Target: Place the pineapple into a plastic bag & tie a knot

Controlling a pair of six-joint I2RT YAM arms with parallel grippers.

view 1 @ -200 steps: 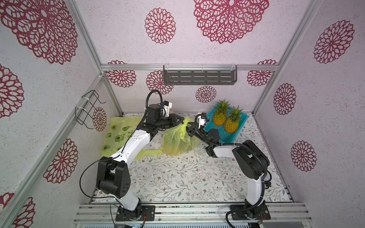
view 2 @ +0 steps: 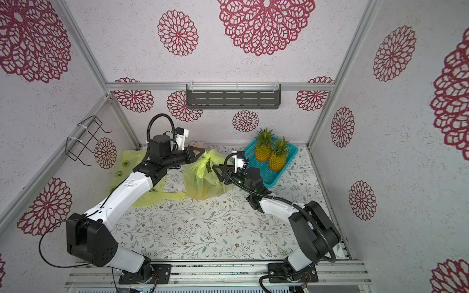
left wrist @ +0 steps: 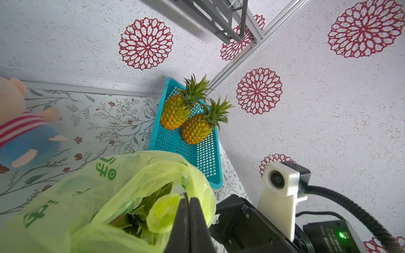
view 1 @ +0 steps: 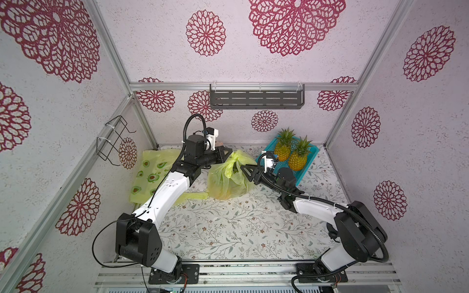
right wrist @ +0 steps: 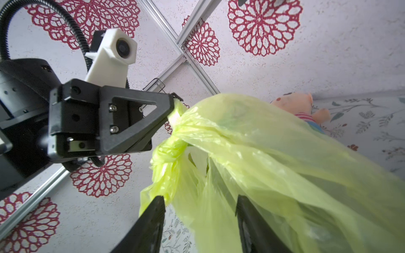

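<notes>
A translucent yellow-green plastic bag [view 1: 228, 183] stands on the table, its top gathered and twisted. Through the bag's opening in the left wrist view, green leaves of a pineapple [left wrist: 141, 215] show; its body is hidden. My left gripper [view 1: 230, 152] is shut at the top of the bag, and in the right wrist view a gathered strip of film hangs from its fingertips [right wrist: 168, 105]. On the bag's right side my right gripper stands open, fingers apart, with the film behind the gap.
Two more pineapples [view 1: 298, 157] lie in a blue basket [view 1: 311, 158] at the back right. Another yellow-green bag [view 1: 151, 175] lies flat at the left. A plush pig [left wrist: 25, 135] sits behind the bag. The front of the table is clear except for a small dark object at the right, partly hidden by my right arm.
My right arm has swung its elbow to the right, and its gripper has shifted slightly right and lower, off the twisted top. The left arm has moved slightly left; the bag stays in place.
</notes>
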